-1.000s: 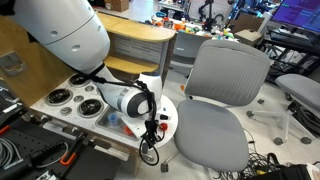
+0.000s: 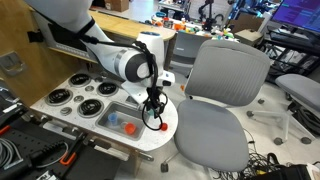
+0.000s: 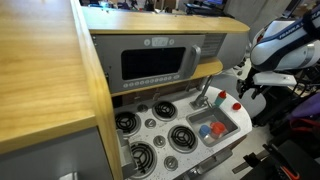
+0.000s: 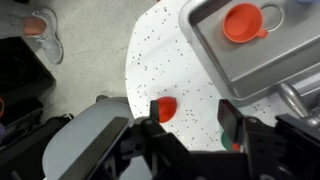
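Observation:
My gripper points down above the white counter's rounded end, fingers apart, with nothing seen between them. A small red object (image 4: 167, 109) stands on the counter just past the left finger in the wrist view, partly covered by it. A green item with red on it (image 3: 221, 95) is upright by the sink; the right finger covers much of it in the wrist view. Inside the sink (image 3: 229, 123) are an orange-red cup (image 4: 243, 22) and a blue cup (image 3: 205, 130). In exterior view 1 the gripper (image 2: 157, 107) hangs above the counter near the red object (image 2: 164, 127).
A faucet (image 3: 203, 92) rises at the sink's back edge. Stove burners (image 3: 144, 155) lie beside the sink, under a microwave (image 3: 160, 62). A grey office chair (image 2: 215, 115) stands close to the counter's rounded end. Bare counter surrounds the red object.
The arm has risen and drawn back from the counter's front edge. The sink and red object, closer to the gripper before, now show more clearly in exterior view 1.

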